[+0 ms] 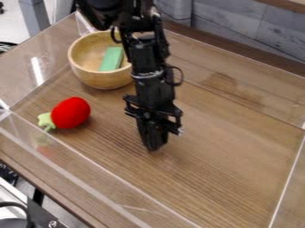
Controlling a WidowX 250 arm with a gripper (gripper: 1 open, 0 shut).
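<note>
The black robot arm reaches down from the top centre to its gripper (152, 135), which is low over the bare middle of the wooden table (215, 178). Its fingertips are dark and small, and whether they are open or shut is unclear. No object is visible at them. A red tomato-like object (71, 114) with a pale green tip lies to the gripper's left. A wooden bowl (88, 73) holding a green block (112, 57) sits at upper left, behind the arm.
The right half and front of the table are clear. A wooden ledge or wall runs along the top right. The table's left edge shows at lower left.
</note>
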